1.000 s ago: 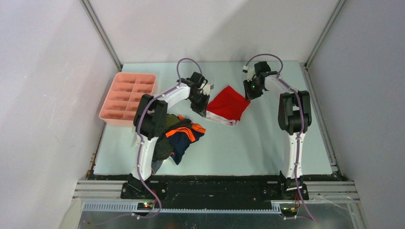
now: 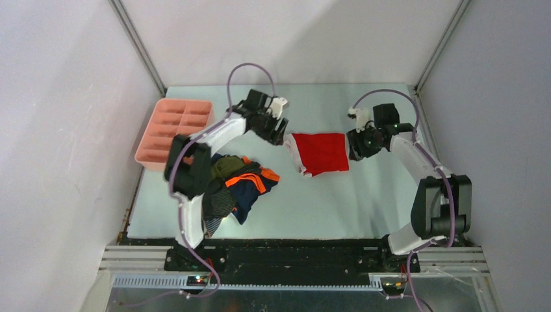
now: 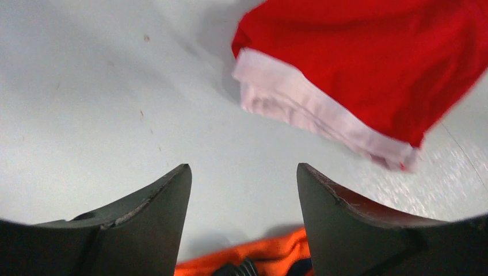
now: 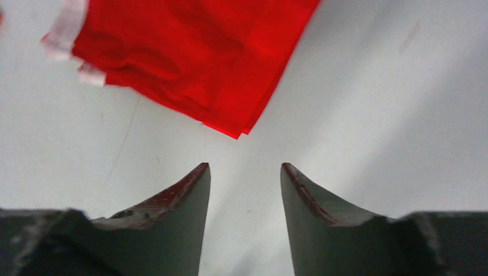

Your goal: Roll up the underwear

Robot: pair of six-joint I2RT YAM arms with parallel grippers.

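A red folded underwear [image 2: 321, 152] lies flat in the middle of the table, its white waistband [image 3: 322, 109] along the left edge. Just off its upper-left side is my left gripper [image 2: 279, 132], open, with bare table between the fingertips in the left wrist view. My right gripper [image 2: 356, 147] stands open beside the right edge of the cloth, which lies just beyond the fingertips in the right wrist view.
A pink divided box [image 2: 153, 155] sits at the back left. A pile of dark and orange-trimmed garments [image 2: 243, 198] lies at the front left. The front middle and back middle of the table are clear.
The red cloth has turned so its waistband runs down the left side. My right gripper has moved toward the front and right, away from it; the left has risen and shifted slightly.
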